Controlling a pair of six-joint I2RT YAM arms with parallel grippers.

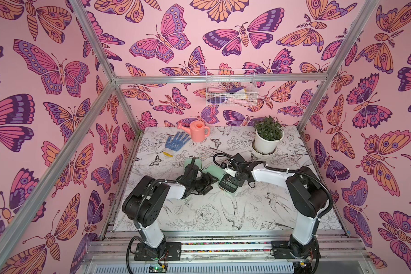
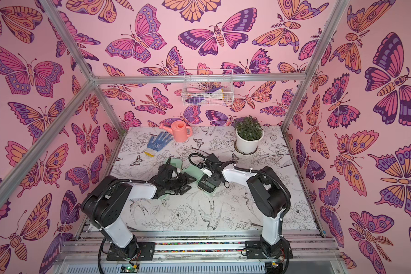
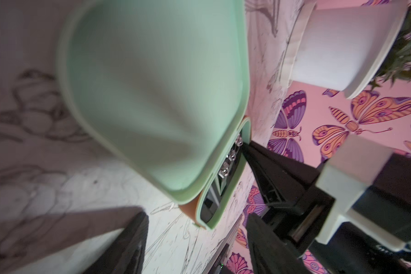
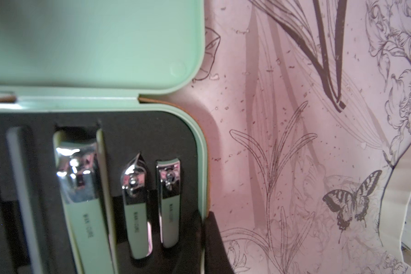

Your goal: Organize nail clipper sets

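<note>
A mint-green clipper case (image 1: 228,182) lies open mid-table, its lid (image 3: 155,91) spread flat, with chrome-and-green nail clippers (image 4: 82,228) seated in black foam. A second mint piece (image 1: 191,161) is partly hidden behind my left arm. My left gripper is open beside the lid, nothing between its fingers. My right gripper (image 2: 210,171) is at the case's right end, shut, its fingers at the case rim; only a dark edge of it shows in the right wrist view.
A potted plant (image 1: 265,144) stands back right; a pink watering can (image 1: 198,131) and blue glove (image 1: 178,142) lie back left. A wire basket (image 1: 231,96) hangs on the back wall. The front of the table is clear.
</note>
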